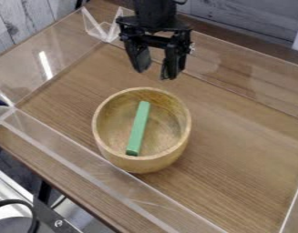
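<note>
A black gripper (156, 58) hangs over the back-middle of the table in the camera view, its two dark fingers apart and open with nothing seen between them. In front of it, below and apart, a round tan bowl (176, 131) holds a long green stick (138, 127) lying lengthwise inside.
The wooden table (236, 155) is mostly clear to the left and right of the bowl. A black cable (35, 209) curves along the lower left edge.
</note>
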